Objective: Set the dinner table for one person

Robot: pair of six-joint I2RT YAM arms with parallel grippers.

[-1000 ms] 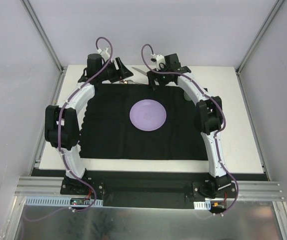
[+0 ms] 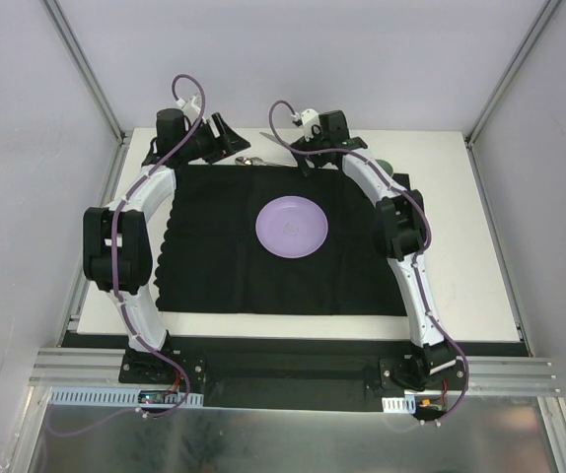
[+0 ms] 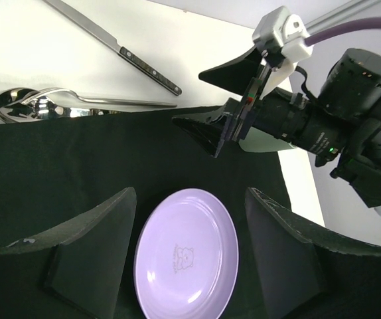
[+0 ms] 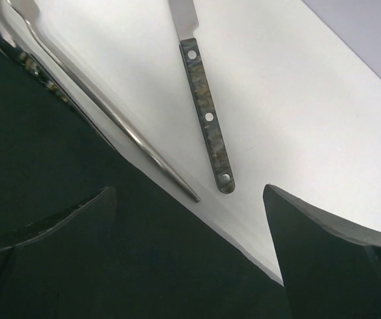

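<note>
A lilac plate (image 2: 292, 227) lies on the black mat (image 2: 209, 266). Behind the mat's back edge lie a knife (image 3: 147, 70), a spoon (image 3: 10, 106) and another slim steel utensil (image 3: 121, 102), likely overlapping the spoon. My left gripper (image 2: 226, 138) hangs open above the back left, empty between its fingers. My right gripper (image 2: 305, 156) is open over the back edge near the utensils; in the right wrist view the knife handle (image 4: 207, 116) and a steel handle (image 4: 147, 146) lie between and beyond its fingertips, not held.
A pale green object (image 2: 383, 167), partly hidden behind the right arm, stands at the back right of the mat. The white table (image 2: 465, 256) is clear on the right side, and much of the mat around the plate is free.
Both arms have shifted slightly leftward over the last second, grippers staying open over the back of the table. The plate and utensils are unchanged.
</note>
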